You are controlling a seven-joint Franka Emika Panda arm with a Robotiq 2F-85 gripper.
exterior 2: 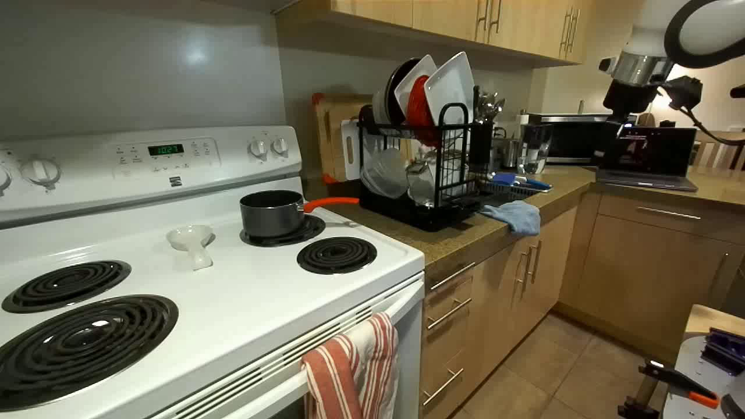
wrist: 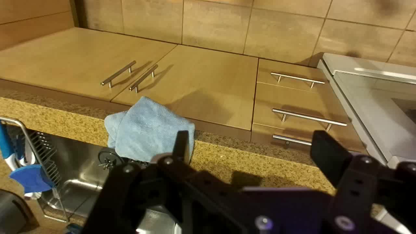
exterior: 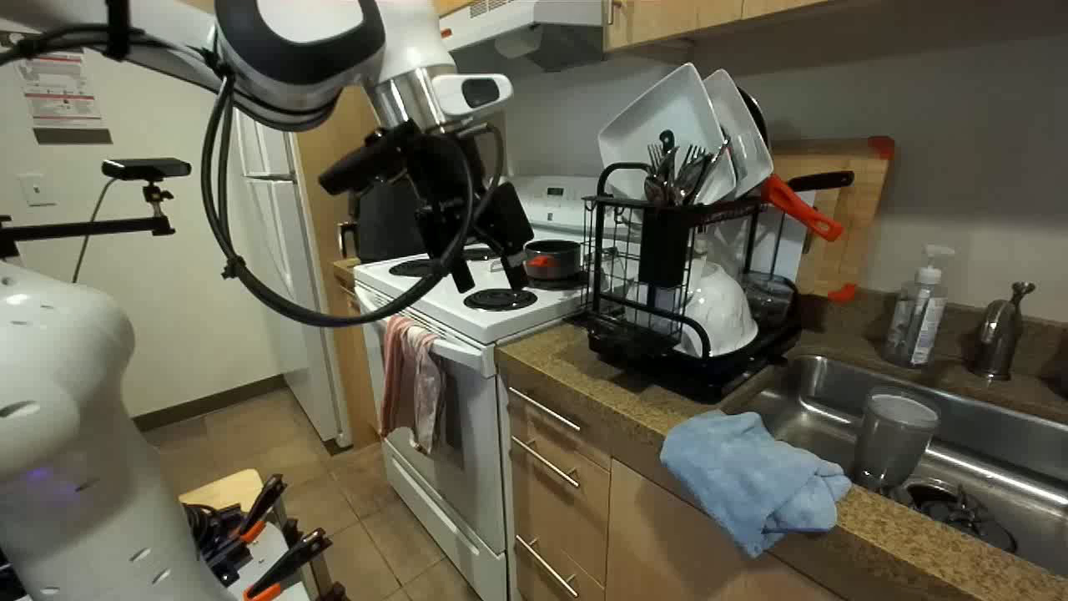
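With its two black fingers (wrist: pixel 181 143) spread wide, my gripper is open and holds nothing. Exterior view 1 shows the gripper (exterior: pixel 491 282) raised in the air, its tips pointing down, in line with the stove area. A crumpled light-blue cloth (exterior: pixel 751 481) drapes over the counter's front edge beside the sink. In the wrist view this cloth (wrist: pixel 150 130) appears left of the gap between the fingers, apart from them. A dark saucepan (exterior 2: pixel 272 214) with a red handle rests on a back burner of the white stove (exterior 2: pixel 230 307).
The black dish rack (exterior: pixel 691 371) stands tall with plates and cutlery, between stove and sink (exterior: pixel 816 386). A clear cup (exterior: pixel 894 436) is in the sink, and a soap bottle (exterior: pixel 916 310) stands behind it. A striped towel (exterior 2: pixel 356 363) hangs on the oven handle.
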